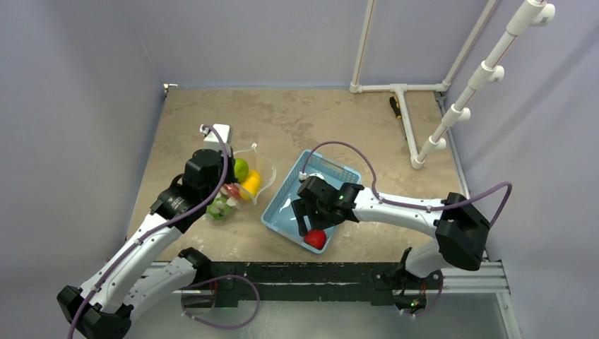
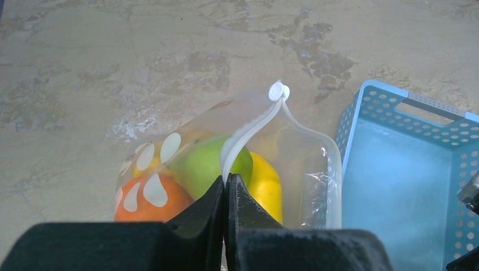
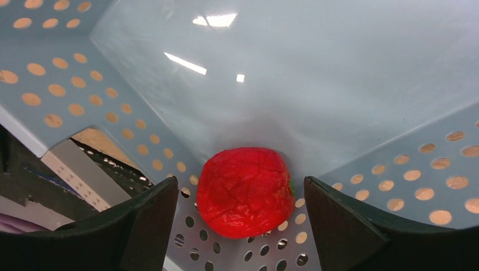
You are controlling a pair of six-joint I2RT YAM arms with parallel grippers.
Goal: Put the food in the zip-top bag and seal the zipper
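Observation:
A clear zip top bag (image 2: 305,169) lies on the table, its mouth gaping toward the basket, with a white slider (image 2: 278,91) at the far corner. Inside it are a green piece (image 2: 212,161), a yellow piece (image 2: 265,183), an orange piece (image 2: 155,197) and more food. My left gripper is shut on the near edge of the bag's mouth, the thin film pinched between its fingertips. One red food item (image 3: 245,192) rests in a corner of the blue basket (image 1: 277,227). Above it my right gripper stands open, its fingers on either side in view.
The basket's perforated walls (image 3: 395,169) rise close to the red item on two sides. A screwdriver (image 1: 395,107) lies at the back right near a white pipe frame (image 1: 399,87). The table's back middle is bare.

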